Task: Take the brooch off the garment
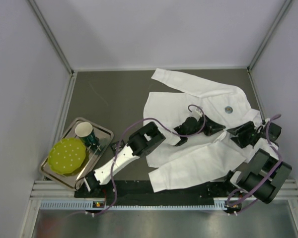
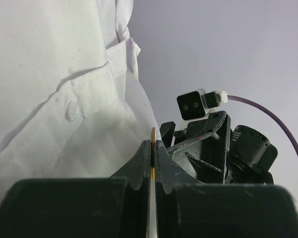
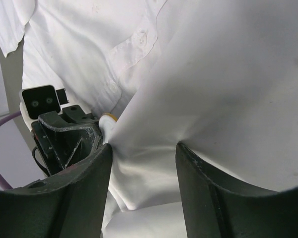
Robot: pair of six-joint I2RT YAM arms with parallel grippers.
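The white garment lies spread on the table, its right part bunched around the grippers. My left gripper is shut on a thin gold-coloured edge, which looks like the brooch seen side-on. In the right wrist view a bit of gold edge shows beside the cloth at the left gripper's tip. Close to it, my right gripper has its fingers apart, with white cloth showing between and beyond them; I cannot tell whether they touch it. Farther back on the garment sits a round silver-blue piece.
At the left stands a metal tray with a yellow-green dotted dish and a dark green cup. Bare grey table lies between tray and garment. The right arm is close to the right wall.
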